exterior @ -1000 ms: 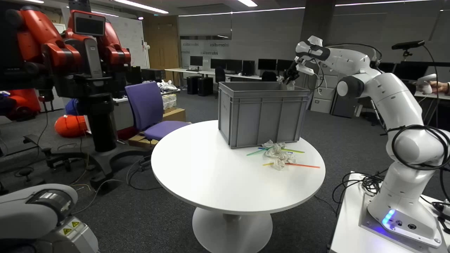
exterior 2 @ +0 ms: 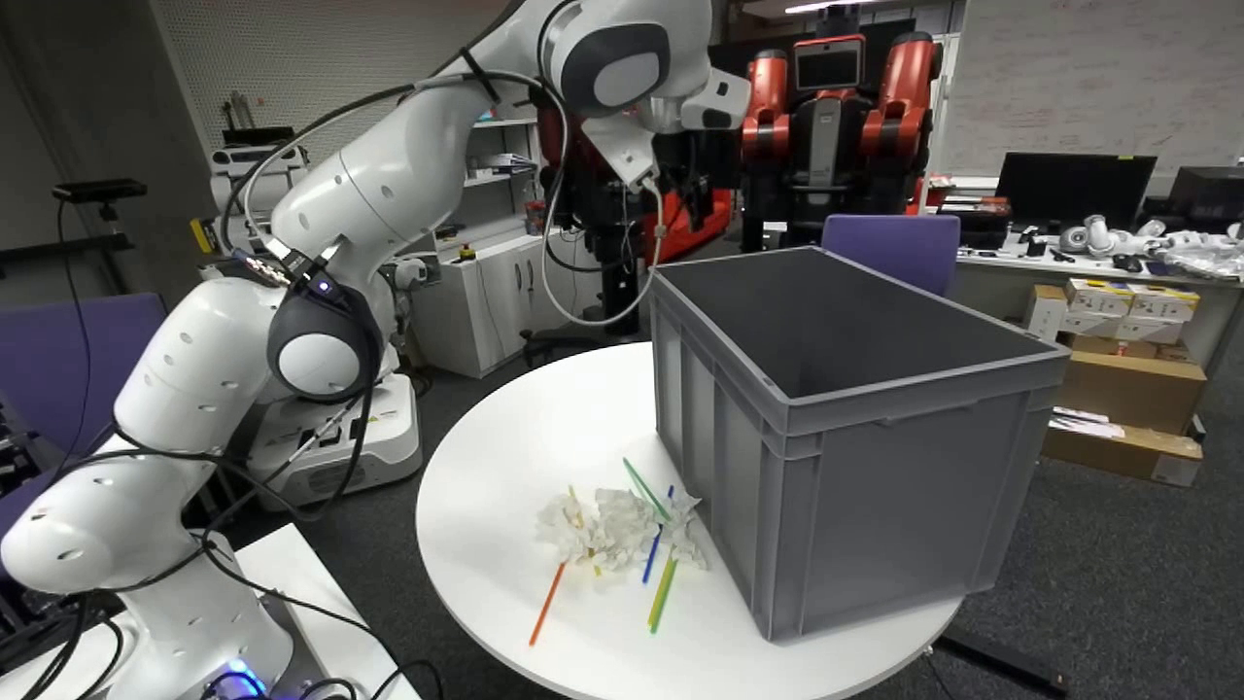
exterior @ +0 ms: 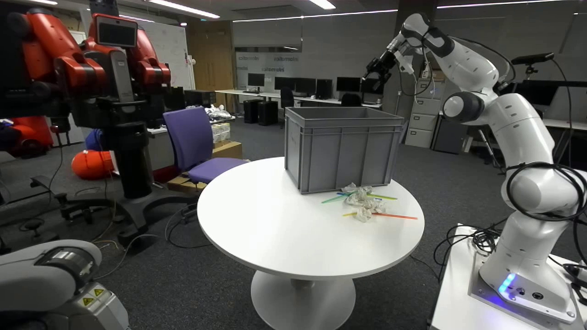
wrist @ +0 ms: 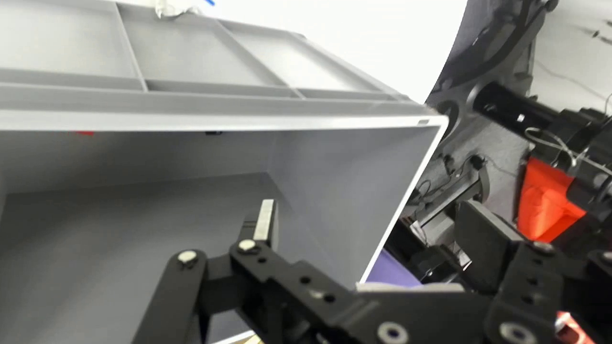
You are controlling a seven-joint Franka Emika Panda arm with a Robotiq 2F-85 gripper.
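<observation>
My gripper (exterior: 374, 71) is raised above the far right side of the grey crate (exterior: 346, 156). In the wrist view its fingers stand wide apart, with the light-edged fingertip (wrist: 265, 222) over the crate's opening and the other out past the rim; nothing is between them. Crumpled whitish paper (exterior 2: 624, 525) lies in a loose heap on the table beside the crate. Among it are an orange straw (exterior 2: 547, 605), a blue straw (exterior 2: 652, 556), a green straw (exterior 2: 644, 485), and a yellow and a green one (exterior 2: 662, 593) side by side. The crate's floor is only partly visible, and no paper shows there.
The round white table (exterior: 247, 220) is bare at its front and left. High crate walls (exterior 2: 910, 502) stand near the table's edge. A purple chair (exterior: 190, 140) and a red robot (exterior: 118, 66) are beyond the table.
My gripper has risen from the crate's rim. Whitish crumpled paper hung at its fingers a second ago and is gone from them now. The heap on the table looks unchanged.
</observation>
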